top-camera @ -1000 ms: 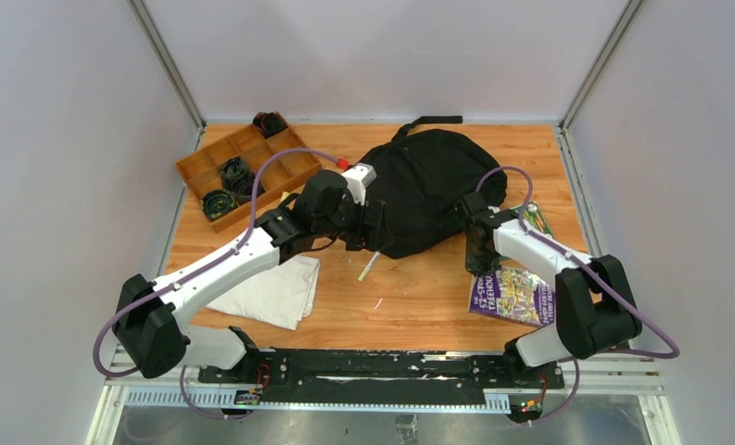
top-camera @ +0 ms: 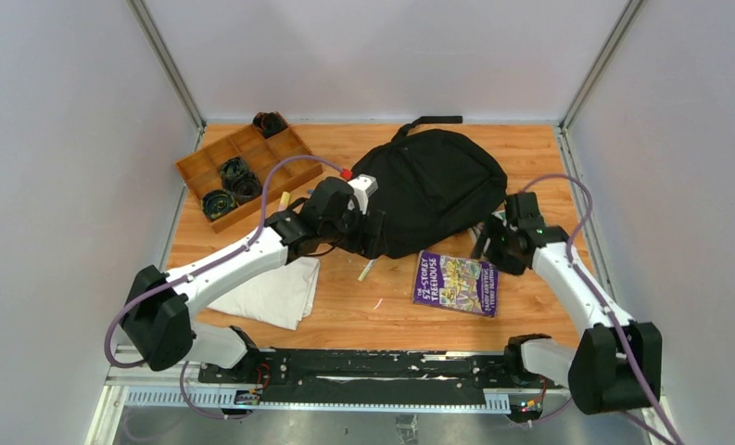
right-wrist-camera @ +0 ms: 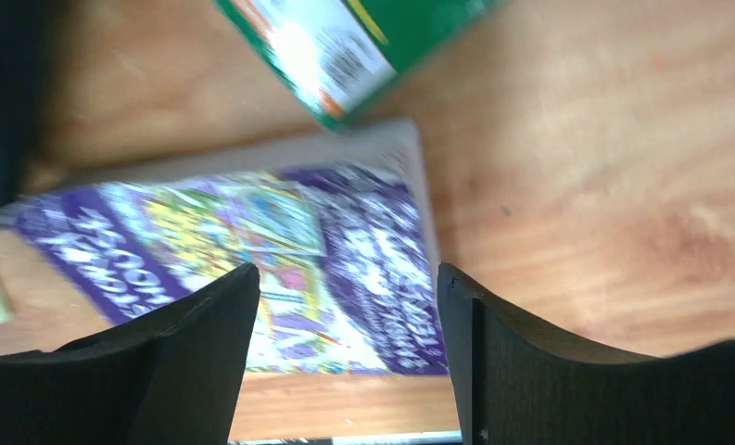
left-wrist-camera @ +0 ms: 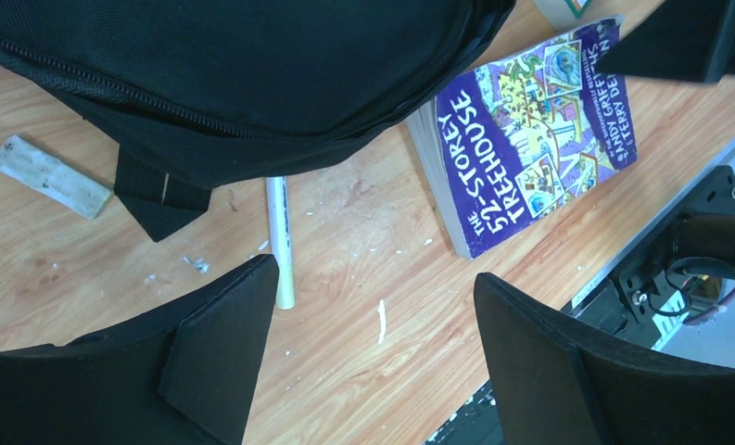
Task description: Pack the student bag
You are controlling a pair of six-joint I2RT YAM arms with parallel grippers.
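Note:
The black bag (top-camera: 437, 185) lies at the back middle of the table, its zipped edge toward me in the left wrist view. A purple book (top-camera: 455, 282) rests flat in front of the bag, cover up. My right gripper stands part open above the book's right end, touching nothing that I can make out. A green book (right-wrist-camera: 373, 42) lies behind the purple one, mostly hidden by the right arm from the top. Near the bag's left front edge hovers my left gripper, open and empty, over bare wood. A whitish pen (left-wrist-camera: 280, 246) pokes out from under the bag.
A wooden tray (top-camera: 199, 171) with coiled dark items sits at the back left. A folded white cloth (top-camera: 275, 292) lies at the front left. A pale block (left-wrist-camera: 52, 177) is by the bag strap. Bare wood lies between cloth and purple book.
The purple book lies further left than it did a second ago. Since then my right gripper has moved right. The left arm shifted slightly.

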